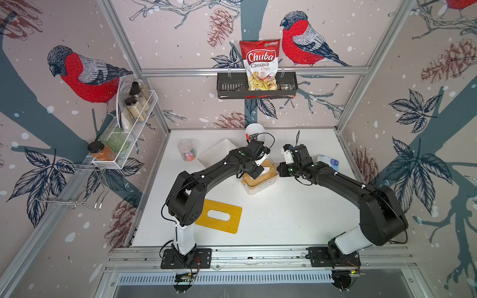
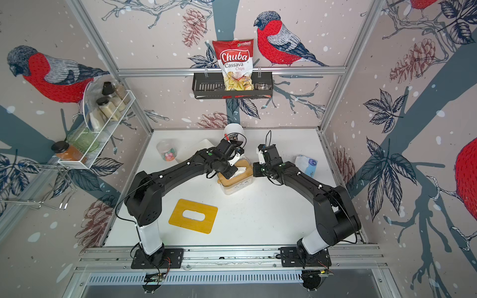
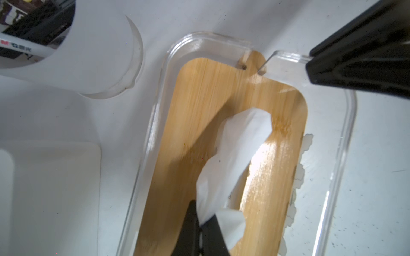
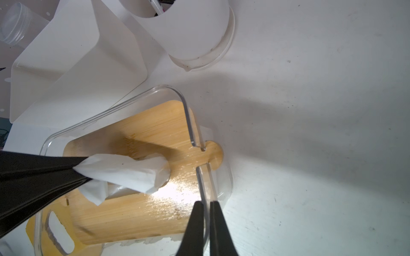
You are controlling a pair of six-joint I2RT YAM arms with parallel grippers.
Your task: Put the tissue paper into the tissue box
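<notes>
A clear tissue box with a slotted wooden lid stands mid-table, a crumpled white tissue coming up through the slot. My left gripper is shut at the near end of the tissue, whose edge lies at the fingertips; whether any is pinched is hard to tell. My right gripper is shut on the box's clear rim at its notched end. A yellow board with a slot lies flat at the front left of the box.
A white pen holder and an empty white bin stand behind and left of the box. A small jar is at the back left, a blue-white packet at the right. The front right table is clear.
</notes>
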